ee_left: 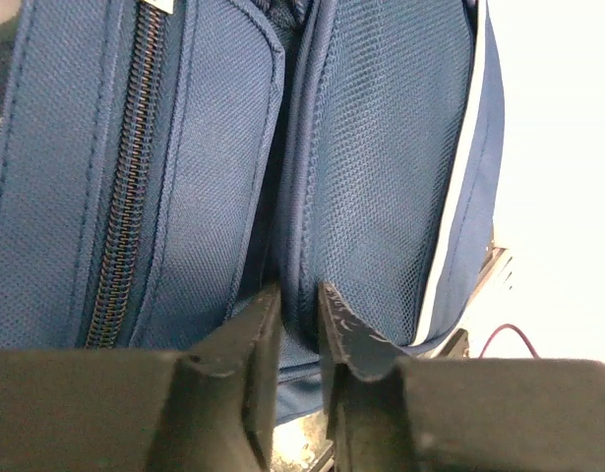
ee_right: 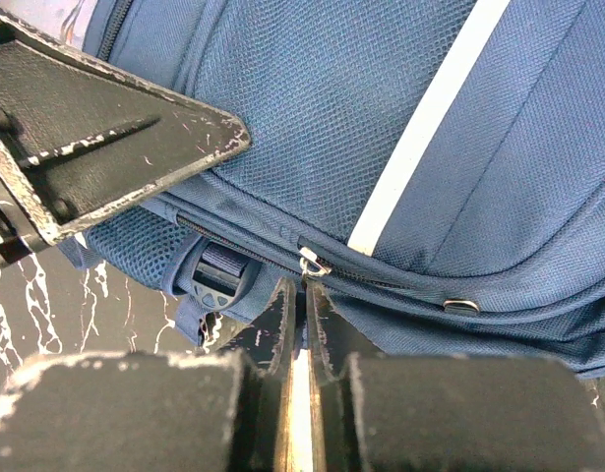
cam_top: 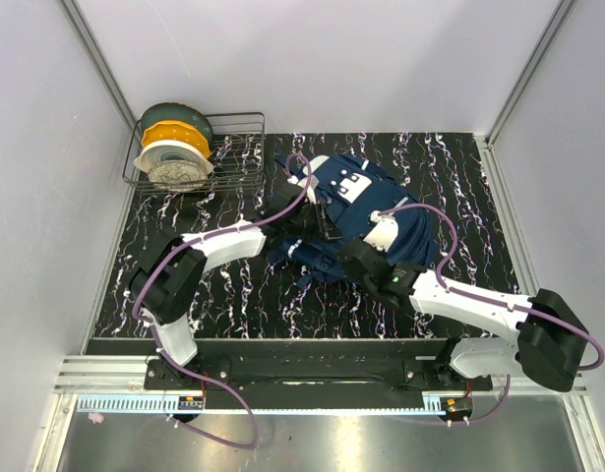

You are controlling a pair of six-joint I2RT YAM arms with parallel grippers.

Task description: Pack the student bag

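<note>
A navy-blue bag lies on the dark marbled tabletop. My left gripper is at its front left part. In the left wrist view a seamed edge of the bag runs down between the fingertips, and the left gripper is closing on this edge. Low at the bag's front, my right gripper has its fingertips slightly apart at a metal zipper pull. The zipper there appears largely closed. One of the left gripper's fingers crosses the right wrist view. What the bag holds is hidden.
At the back left, a wire rack holds several dishes, including an orange one. White walls enclose the table. Bare tabletop shows at front left and along the right side.
</note>
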